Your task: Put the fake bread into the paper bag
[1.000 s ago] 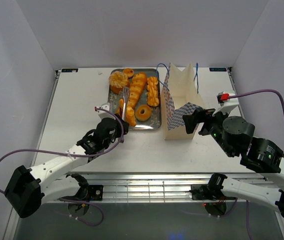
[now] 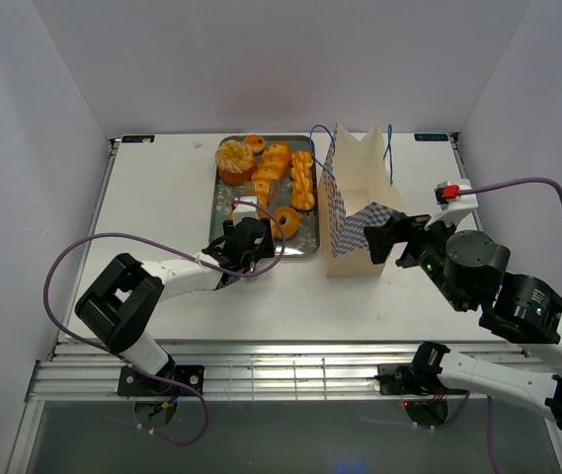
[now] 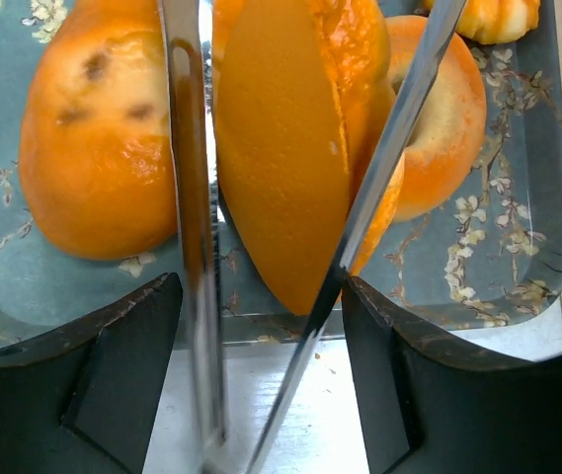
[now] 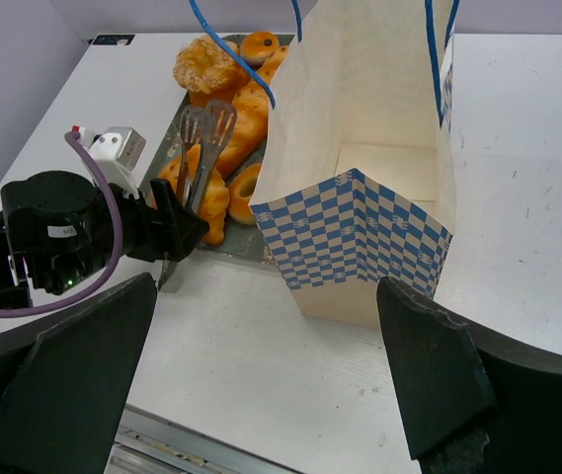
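Metal tongs [image 3: 197,188] run between the fingers of my left gripper, which stands open with a tip close against each tong arm. Between the spread tong arms lies a pointed orange bread [image 3: 276,148], on the patterned tray [image 3: 518,257]. In the right wrist view, the tong heads [image 4: 211,148] reach over the breads. A paper bag [image 4: 360,286] with a blue-checked front stands upright and open beside the tray. My right gripper is open in front of the bag, nothing between its fingers.
Other fake breads share the tray: a round one [image 2: 235,158], a long loaf [image 2: 273,163], a twisted one [image 2: 302,183] and a ring [image 2: 286,221]. Blue handles [image 2: 390,153] rise from the bag. Table to its right is clear.
My left arm has moved right and toward the back, shifting the tongs rightward over the front of the tray. The right arm has barely moved; the bag stays put.
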